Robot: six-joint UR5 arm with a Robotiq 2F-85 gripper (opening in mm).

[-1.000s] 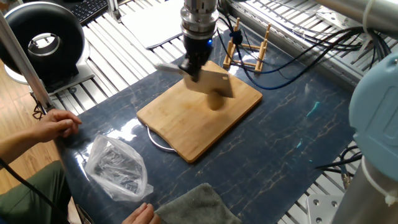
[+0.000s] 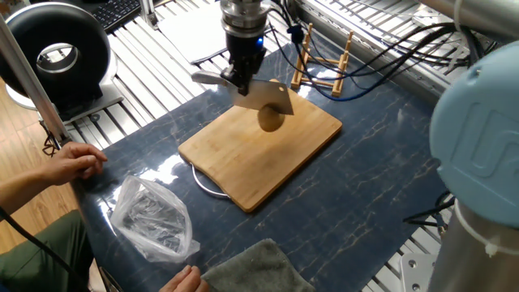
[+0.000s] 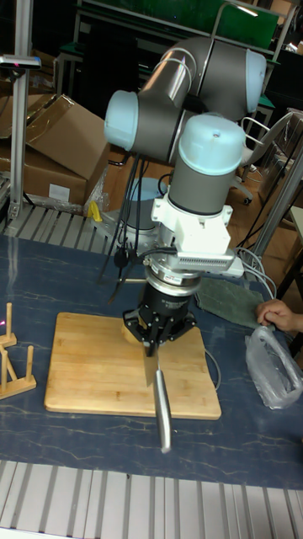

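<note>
A cleaver-like knife point(image 2: 265, 95) with a wide grey blade and a metal handle hangs over the wooden cutting board point(image 2: 235, 166). My gripper point(image 2: 238, 86) is shut on it near where handle and blade meet. Against the lower far end of the blade is a round brown potato-like item point(image 2: 270, 122). It appears to cling to the blade; how deep the blade sits in it cannot be seen. In the other exterior view, the knife handle point(image 3: 162, 413) points toward the camera below my gripper point(image 3: 152, 347), which largely hides the round item.
A wooden rack point(image 2: 323, 69) stands behind the board. Nearer lie a clear plastic bag point(image 2: 154, 217) and a grey-green cloth point(image 2: 259, 268). A person's hands point(image 2: 75, 164) rest at the table's left and front edges. The dark tabletop point(image 2: 365, 186) right of the board is bare.
My gripper and the knife have moved left and somewhat up in exterior view 1. The round item has travelled along with the blade. Board, bag, cloth and hands are unmoved.
</note>
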